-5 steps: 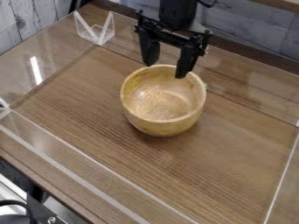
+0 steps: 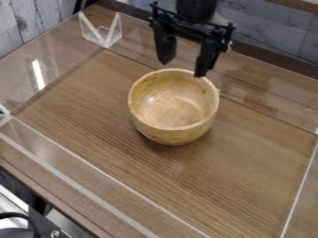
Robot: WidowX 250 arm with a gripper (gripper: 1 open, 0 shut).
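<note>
My black gripper hangs over the back of the table, just behind and above a round wooden bowl. The bowl looks empty and sits upright near the middle of the wooden table. The gripper is open and holds nothing.
Bare wooden table surrounds the bowl, with wide free room in front and to both sides. A small green bit shows at the bowl's right rim. Translucent plastic pieces stand at the left edge and back left. Dark cabling shows at the bottom left corner.
Over the last second the gripper moved back from over the bowl's rear rim and slightly right. The bowl looks unmoved.
</note>
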